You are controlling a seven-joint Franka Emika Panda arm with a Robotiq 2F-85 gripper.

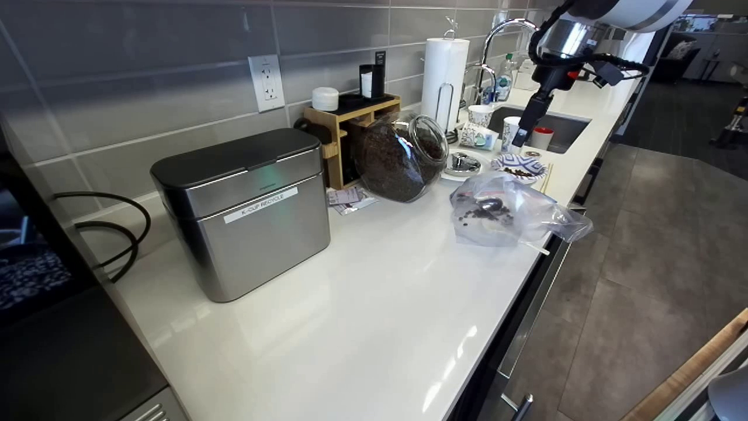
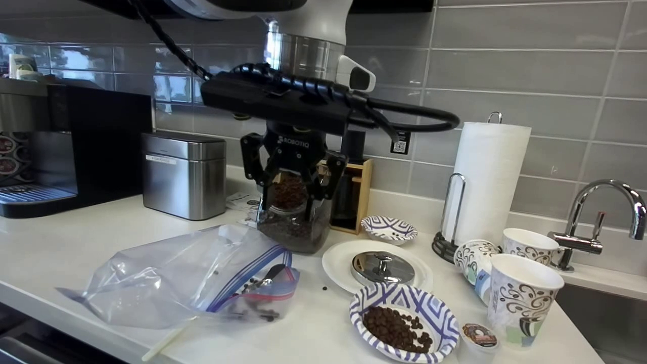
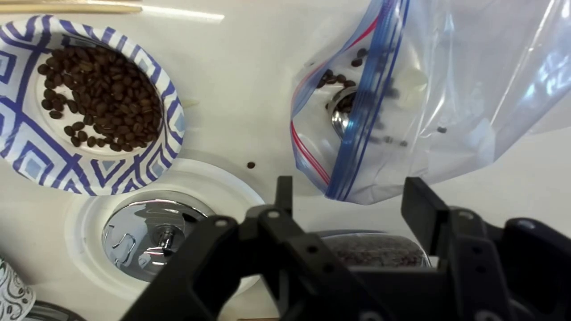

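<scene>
My gripper hangs open above the counter, with nothing between its fingers. A clear zip bag lies open on the counter, a metal scoop and some coffee beans inside it. A patterned paper bowl of dark beans sits to one side. In exterior view 2, a glass jar filled with coffee stands behind the gripper; from exterior view 1 the jar is seen tilted with its mouth uncovered. A shiny metal lid rests on a white plate.
Patterned paper cups stand beside a paper towel roll near the sink. A second small bowl sits behind the plate. A steel K-cup bin is against the wall; the counter before it is clear.
</scene>
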